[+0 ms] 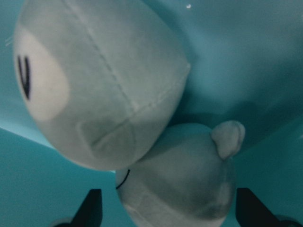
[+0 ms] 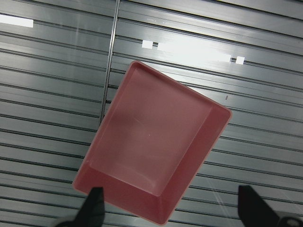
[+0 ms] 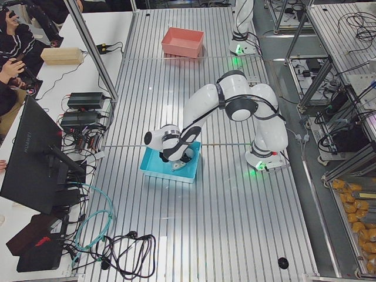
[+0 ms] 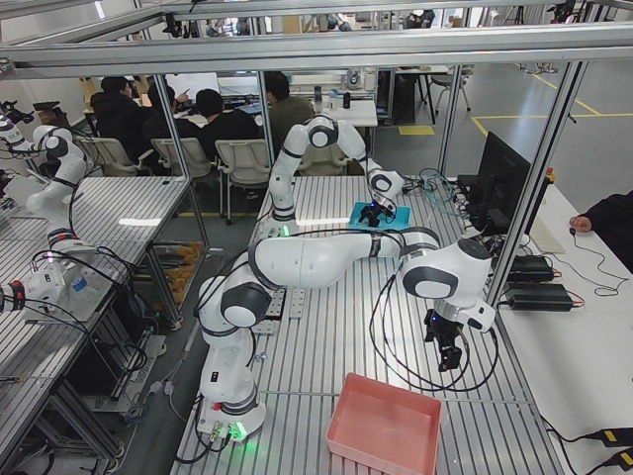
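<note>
A plush toy with a large grey head (image 1: 99, 80) and a rounder lower part (image 1: 175, 179) lies in the blue bin (image 3: 167, 175); I cannot tell whether it is one toy or two. My left gripper is down inside that bin, open, its fingers either side of the lower plush part, which fills the bottom middle of the left wrist view. My right gripper stands open with nothing between its fingers, high above the empty red bin (image 2: 142, 137); in the camera right view it hangs (image 4: 445, 351) just behind that bin.
The aluminium table (image 3: 205, 217) is clear between the bins. Cable coils lie at its near left corner in the camera left view. A monitor (image 3: 32, 155) and power units stand along the side desk. Metal frame posts rise at the table's edge.
</note>
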